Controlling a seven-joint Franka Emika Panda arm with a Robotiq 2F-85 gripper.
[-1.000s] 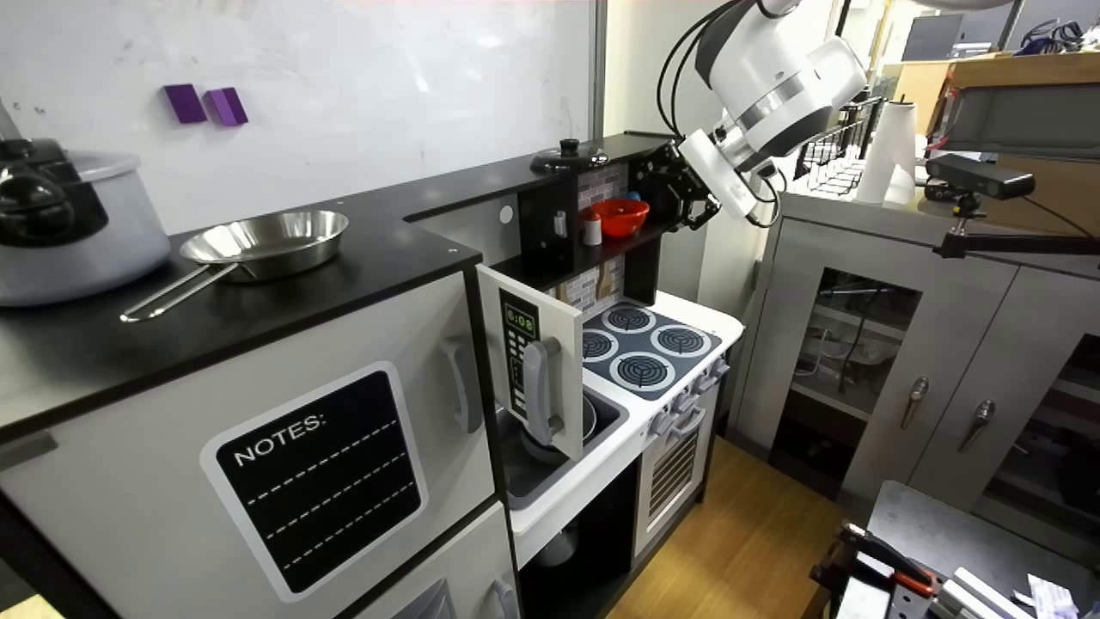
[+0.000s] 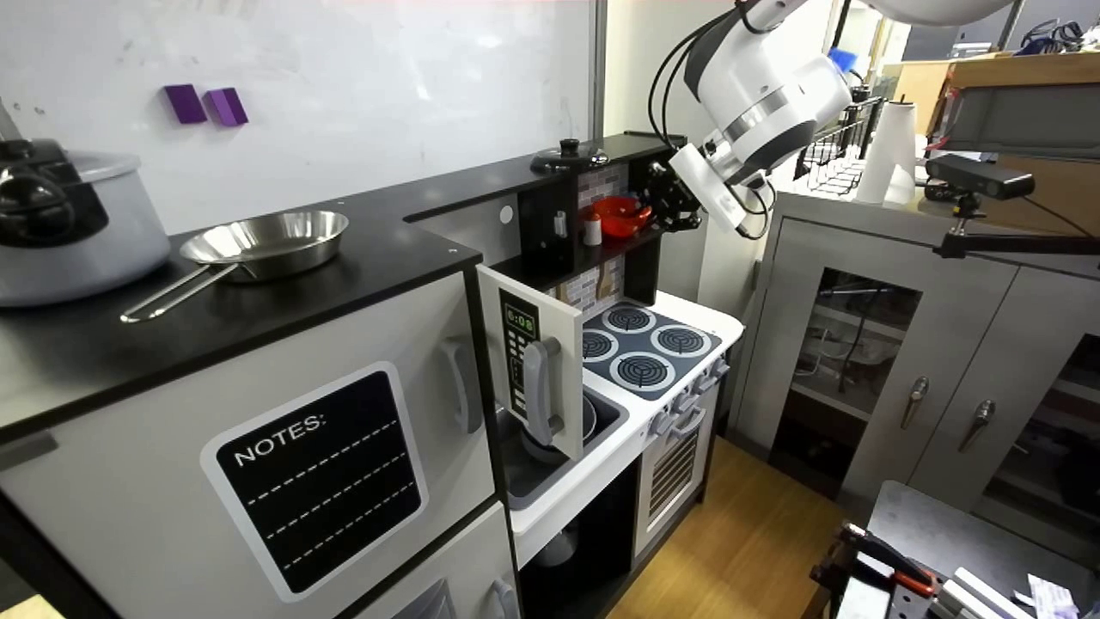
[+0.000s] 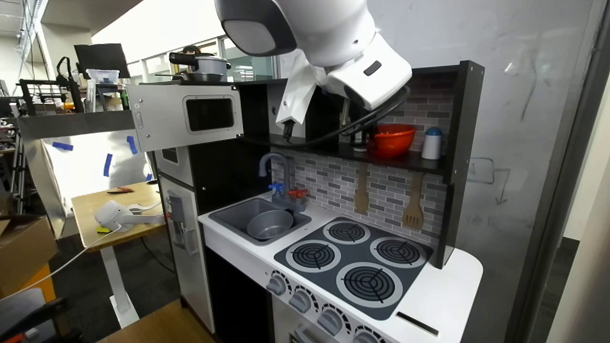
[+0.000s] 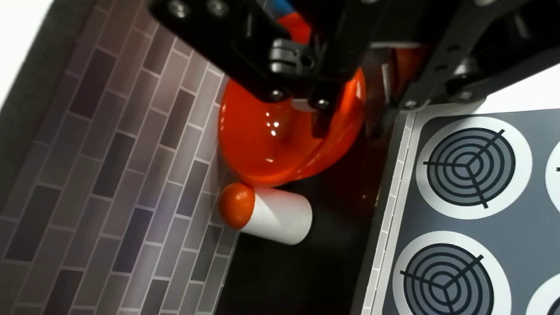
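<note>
A glossy red-orange bowl (image 2: 616, 217) sits on the dark shelf above the stove. My gripper (image 2: 657, 198) has reached the bowl's near right side. In the wrist view the fingers of my gripper stand apart. One fingertip (image 4: 321, 126) is over the inside of the bowl (image 4: 262, 149); the other is outside its wall, so the rim lies between them. Whether either finger touches the wall is unclear. Exterior view 2 shows the bowl (image 3: 393, 143), while the arm hides the fingers there.
A white shaker with an orange top (image 4: 278, 214) lies against the bowl in the wrist view; a blue-topped shaker (image 3: 432, 144) stands on its other side. The tiled wall (image 4: 126, 157) is close behind. Below are the stove burners (image 3: 369, 283) and a sink (image 3: 228, 214) with a grey pan.
My gripper has moved left and down, from beside the bowl to its rim. The bowl has tipped slightly.
</note>
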